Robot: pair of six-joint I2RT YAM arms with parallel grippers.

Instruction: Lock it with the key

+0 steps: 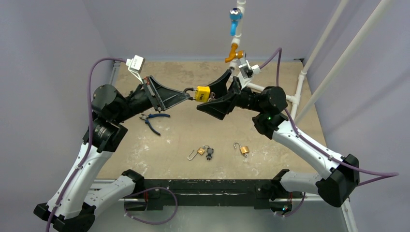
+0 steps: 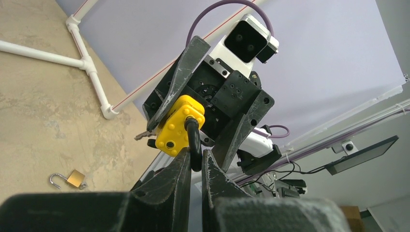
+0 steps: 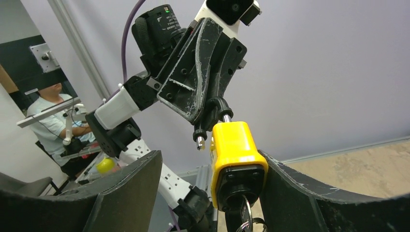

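A yellow padlock (image 1: 202, 94) hangs between my two grippers. My left gripper (image 1: 188, 96) is shut on its black-sleeved shackle (image 2: 194, 145). In the right wrist view, one leg of the shackle enters the yellow body (image 3: 234, 140), while the other leg's bare metal end (image 3: 200, 143) stands free outside it. A key (image 3: 246, 212) with a ring sits at the body's black underside; how deep it goes is hidden. My right gripper stands open around the body, which lies close against one finger (image 3: 295, 186), with a clear gap to the other finger (image 3: 128, 186).
On the board below lie two brass padlocks, one (image 1: 200, 151) beside a small dark object (image 1: 209, 153), the other (image 1: 244, 150) farther right. Blue-handled pliers (image 1: 154, 122) lie at the left. White pipes (image 1: 300, 87) run along the right side.
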